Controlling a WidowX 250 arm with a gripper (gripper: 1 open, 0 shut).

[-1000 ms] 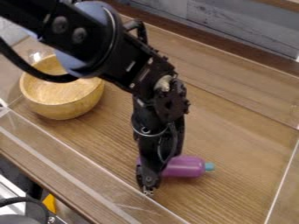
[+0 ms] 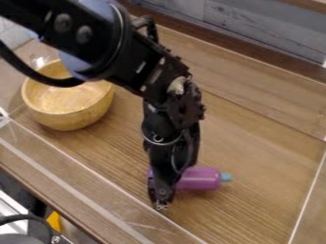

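Note:
The black gripper (image 2: 167, 183) points down at the lower middle of the camera view, closed on a purple bottle (image 2: 201, 178) with a light blue cap (image 2: 226, 177). The bottle lies on its side low over or on the wooden table (image 2: 254, 124); whether it touches the surface is hard to tell. Part of the bottle is hidden behind the fingers.
A round wooden bowl (image 2: 67, 105) stands at the left, beside the arm. The table is clear to the right and behind the gripper. A panelled wall (image 2: 254, 29) runs along the back, and cables lie off the near left edge.
The gripper and the purple bottle have shifted slightly up and left in the view over the last second.

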